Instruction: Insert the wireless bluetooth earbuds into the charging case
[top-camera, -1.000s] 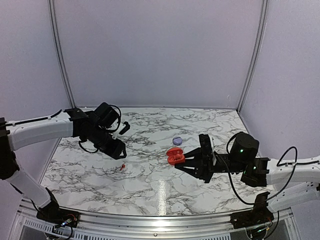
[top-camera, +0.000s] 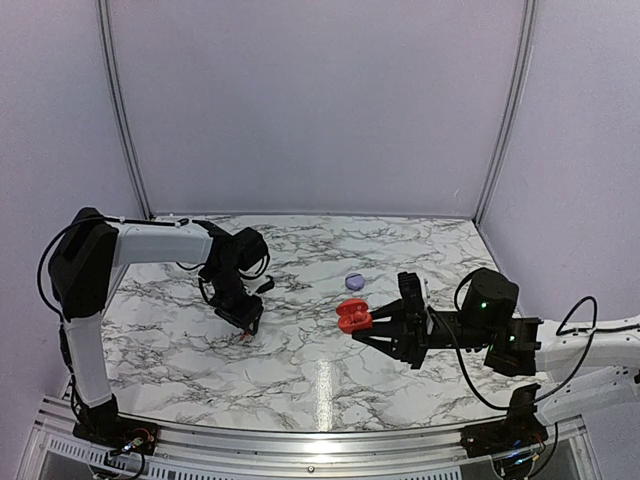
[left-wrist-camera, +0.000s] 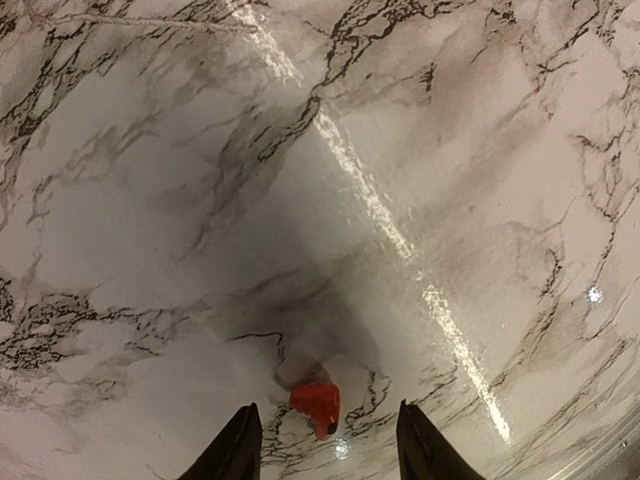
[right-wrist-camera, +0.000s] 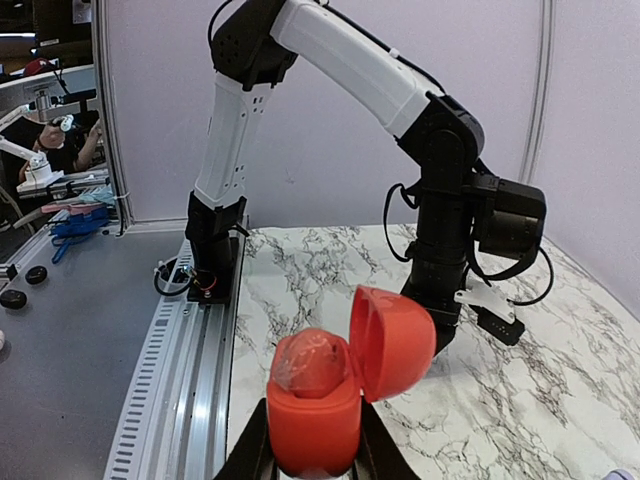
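Observation:
My right gripper (top-camera: 362, 330) is shut on the red charging case (top-camera: 354, 314), holding it up with its lid (right-wrist-camera: 392, 342) open toward the viewer in the top view; in the right wrist view the case body (right-wrist-camera: 312, 420) fills the gap between the fingers. A small red earbud (left-wrist-camera: 316, 405) lies on the marble table, low in the left wrist view. My left gripper is just over it, fingers apart on either side, with nothing gripped. In the top view the left gripper (top-camera: 247, 328) partly hides that earbud.
A purple round object (top-camera: 355, 281) lies on the marble table (top-camera: 300, 380) behind the red case. The table's middle and back are otherwise clear. Metal rails (top-camera: 310, 440) run along the front edge, and walls enclose the back and sides.
My left arm has moved right and down from above to the earbud on the table. The right gripper and case are nearly still.

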